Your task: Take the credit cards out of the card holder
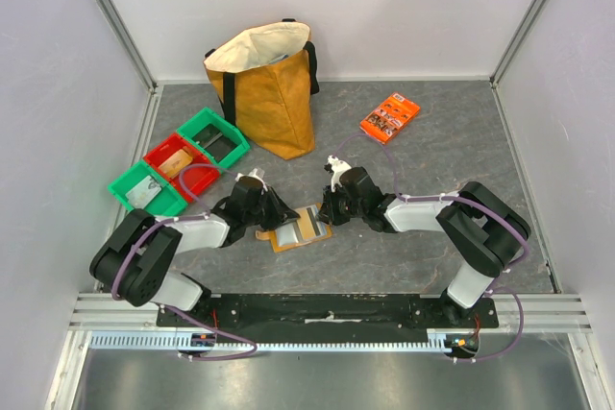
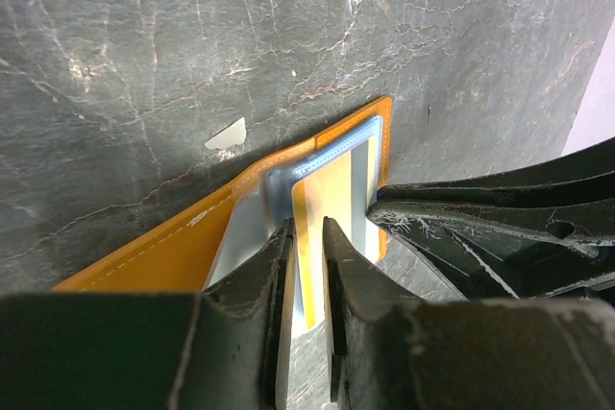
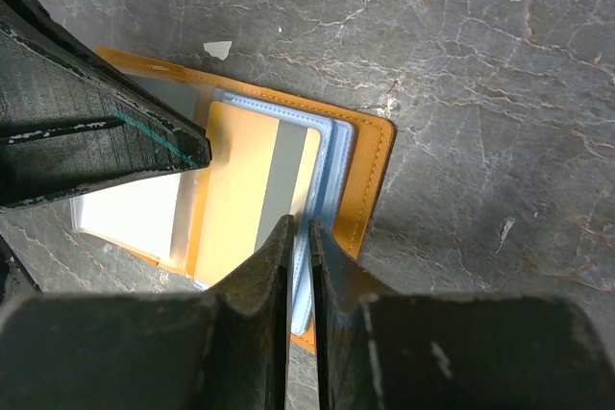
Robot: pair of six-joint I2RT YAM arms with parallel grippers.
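An orange card holder (image 1: 306,242) lies opened on the grey table between both arms. Through its blue-edged clear sleeve a yellow card with a grey stripe (image 3: 245,170) shows; a whitish card or panel (image 3: 135,206) lies beside it. My left gripper is over the near edge of the yellow card (image 2: 332,194), its fingers a narrow gap apart. Over the sleeve's blue edge (image 3: 336,156) stands my right gripper, also slightly open, with that edge showing in the gap. Whether either pair of fingertips touches the holder is unclear.
To the left stand green and red trays (image 1: 130,174) with flat items inside. An orange-brown bag (image 1: 279,108) is at the back, and an orange packet (image 1: 389,117) lies back right. Free table (image 1: 432,160) shows on the right.
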